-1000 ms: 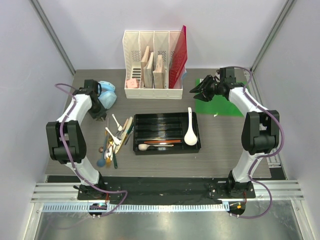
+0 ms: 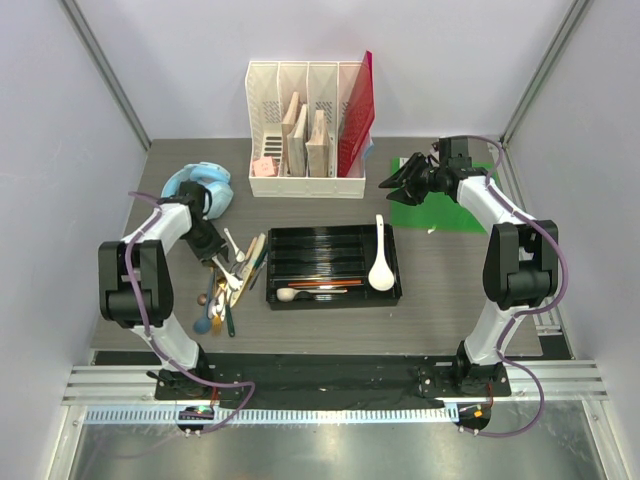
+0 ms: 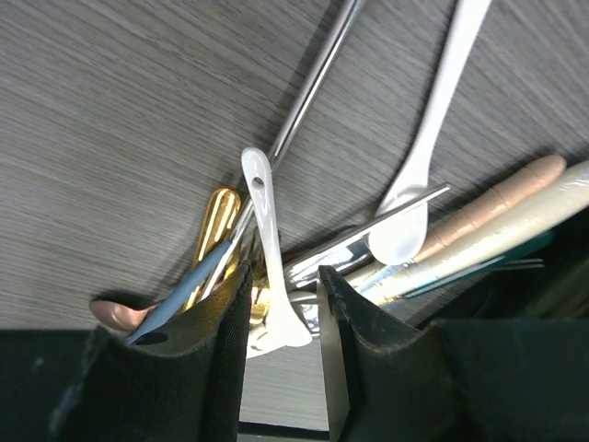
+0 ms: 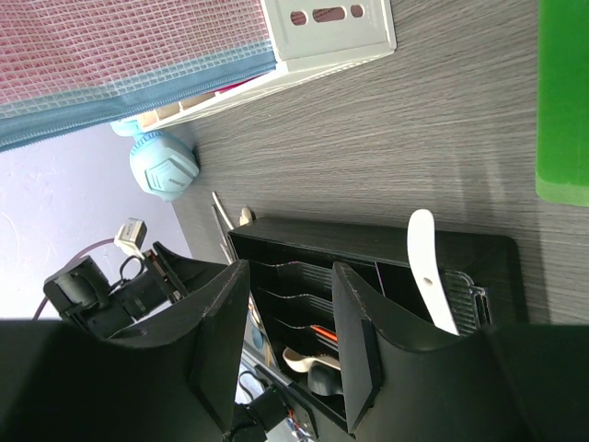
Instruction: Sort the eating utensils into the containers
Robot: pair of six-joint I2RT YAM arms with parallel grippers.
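A heap of mixed utensils lies left of the black divided tray. On top of it, in the left wrist view, is a white spoon with a hole in its handle. A second white spoon lies to its right, partly under a metal handle. My left gripper is open above the heap, the first spoon showing between its fingers, not gripped. In the tray rest a large white ladle, a wooden-handled spoon and chopsticks. My right gripper stands part open, empty, over the table's right side.
A white rack with upright boards stands at the back. The green board lies under the right arm, and a light blue bag lies by the left arm. Bare table shows right of the tray.
My left gripper has come forward and right, from beside the blue bag to over the utensil heap. The right arm has barely moved; the tray's contents look the same.
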